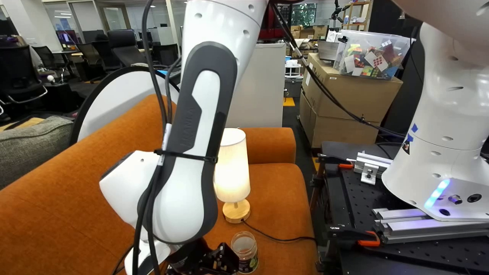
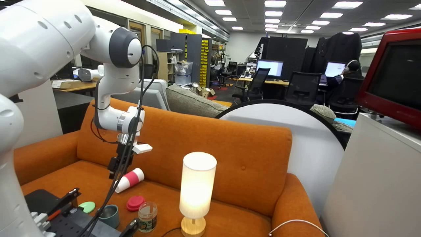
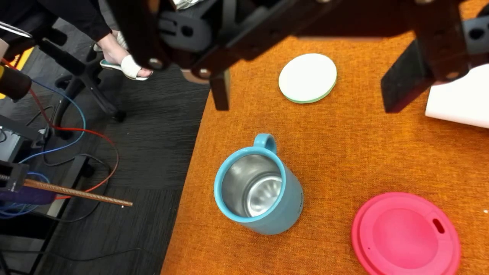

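Observation:
In the wrist view my gripper stands open, its two fingers wide apart and nothing held between them. A blue mug (image 3: 293,206) with a steel inside stands upright on the orange sofa seat, its handle toward the gripper. To its right lies a pink lid (image 3: 405,233). Farther off is a round white disc with a green edge (image 3: 308,77). In exterior view 2 the gripper (image 2: 114,170) hangs above the seat close to a white cup with a pink band (image 2: 133,178), which lies on its side.
A clear glass jar (image 2: 147,219) stands beside the pink lid, and a lit lamp (image 2: 198,185) stands farther right on the seat, its cord trailing. The black table (image 1: 366,197) bearing the arm's base borders the sofa. Cables hang along the arm.

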